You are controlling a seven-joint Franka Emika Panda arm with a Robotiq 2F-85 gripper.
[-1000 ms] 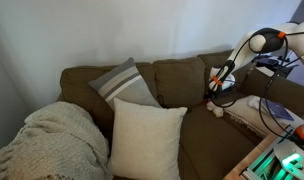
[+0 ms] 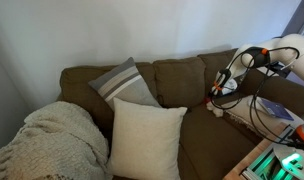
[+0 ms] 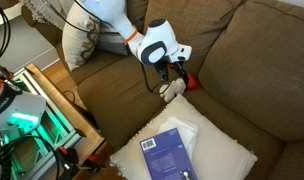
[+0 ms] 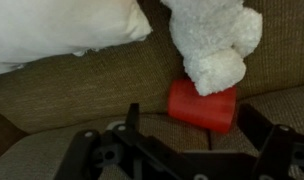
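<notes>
In the wrist view a red block-like thing (image 4: 202,105) lies on the brown sofa, close to the seam by the backrest. My gripper is open above it, one finger to each side, and nothing is gripped. A white plush toy (image 4: 220,40) lies against the red thing and covers part of its upper edge. Exterior view 2 has the gripper (image 3: 181,68) low over the seat, with the toy (image 3: 173,90) in front of it and the red thing (image 3: 192,81) partly showing beside it.
A white cushion (image 3: 224,148) lies on the seat with a purple book (image 3: 168,157) on it. In exterior view 1 a large pale pillow (image 2: 145,140), a striped pillow (image 2: 124,84) and a fluffy blanket (image 2: 54,145) occupy the left. Bare seat (image 2: 204,145) lies between.
The arm has come down a little, bringing the gripper lower toward the seat near the backrest. The toy and pillows look unmoved.
</notes>
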